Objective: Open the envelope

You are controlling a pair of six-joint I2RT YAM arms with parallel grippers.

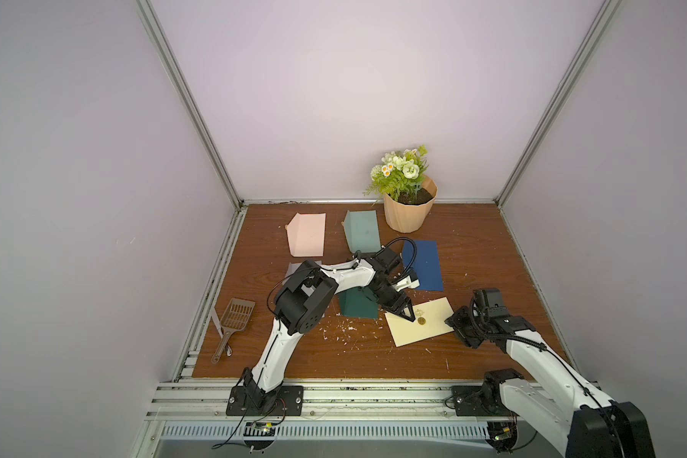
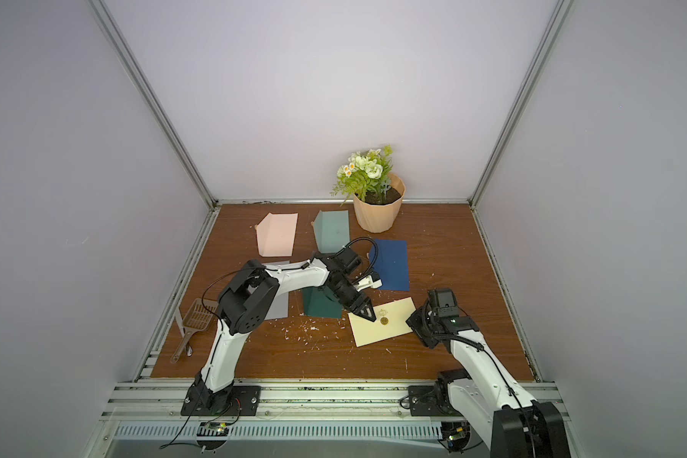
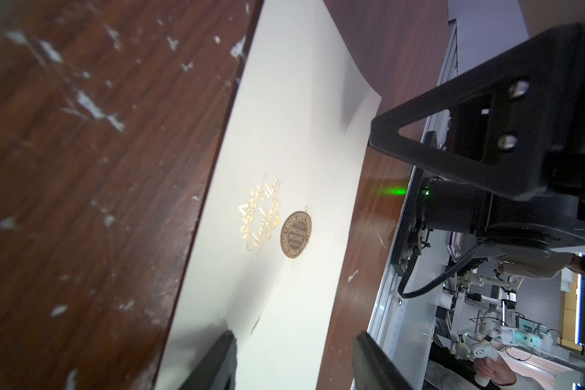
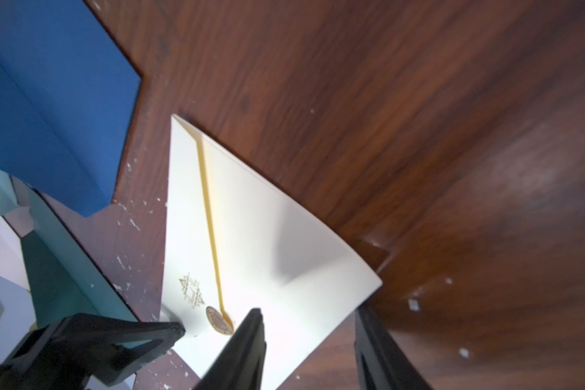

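Note:
A cream envelope (image 1: 427,324) with gold print and a round brown seal (image 3: 296,234) lies slightly askew on the table. Its flap edge (image 4: 208,221) shows as a gap running to the seal in the right wrist view. Over the envelope's left end is my left gripper (image 1: 407,314), its fingers apart. At the right end stands my right gripper (image 1: 452,321), also with fingers parted; in its wrist view one finger (image 4: 248,347) overlaps the envelope and the other is beside its corner. Near that corner the paper bows up a little. Contact under the fingertips is hidden.
Blue (image 1: 427,267), pink (image 1: 307,235) and teal (image 1: 361,231) envelopes lie farther back, near a potted plant (image 1: 408,213). A slotted spatula (image 1: 236,315) rests at the left. Paper scraps litter the front; bare table lies at the back right.

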